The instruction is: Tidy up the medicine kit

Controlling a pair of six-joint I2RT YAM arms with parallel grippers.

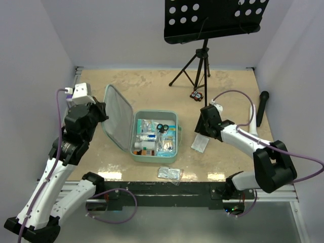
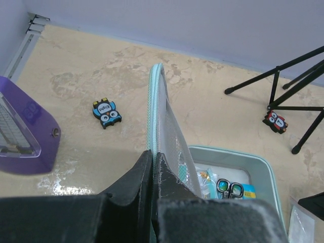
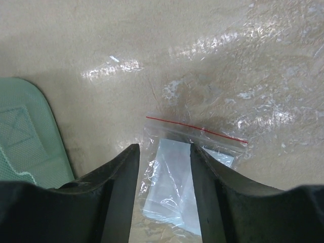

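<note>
The mint-green medicine kit (image 1: pixel 176 121) stands open mid-table, holding packets, dark scissors (image 1: pixel 162 127), a white bottle (image 1: pixel 145 145) and tubes. Its lid (image 2: pixel 153 116) is raised on the left, and my left gripper is shut on the rim of it. To the kit's right, a clear zip bag (image 3: pixel 167 197) with pale contents and a red seal line lies flat on the table. My right gripper hangs over this bag, its fingers apart and nothing held between them. Another clear packet (image 1: pixel 169 173) rests at the table's front edge, below the kit.
A black music stand (image 1: pixel 205 55) rises at the back, a small red owl figure (image 1: pixel 196 95) by its legs. In the left wrist view are a blue owl figure (image 2: pixel 107 112) and a purple case (image 2: pixel 30 129). A dark microphone (image 1: pixel 262 108) and white cylinder (image 1: pixel 252 120) lie far right.
</note>
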